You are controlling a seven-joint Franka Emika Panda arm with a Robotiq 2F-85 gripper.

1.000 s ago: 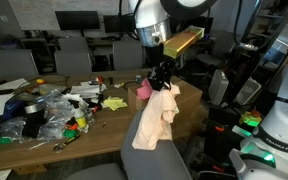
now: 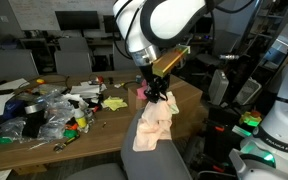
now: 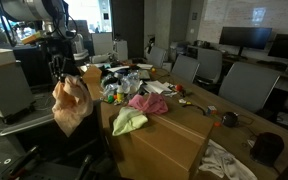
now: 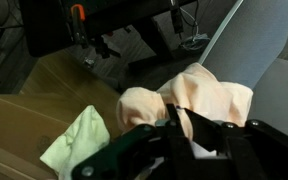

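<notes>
A pale peach cloth (image 2: 154,124) hangs from my gripper (image 2: 159,97), which is shut on its upper part. In exterior view 2 the cloth (image 3: 72,104) droops in the air at the left, below the gripper (image 3: 66,77) and apart from the table. The wrist view shows the cloth (image 4: 199,92) bunched beyond the dark fingers (image 4: 174,130), over the grey chair back. The fingertips are partly hidden in its folds.
A pale green cloth (image 3: 129,120) lies at the table's near edge, beside a pink cloth (image 3: 149,103). Plastic bags (image 2: 46,122) and several small items crowd the wooden table (image 2: 109,140). A grey chair (image 2: 149,160) stands under the hanging cloth.
The arm has lowered and shifted slightly left in exterior view 1 since about a second ago. The cloth stays in the gripper, its hanging shape a little changed.
</notes>
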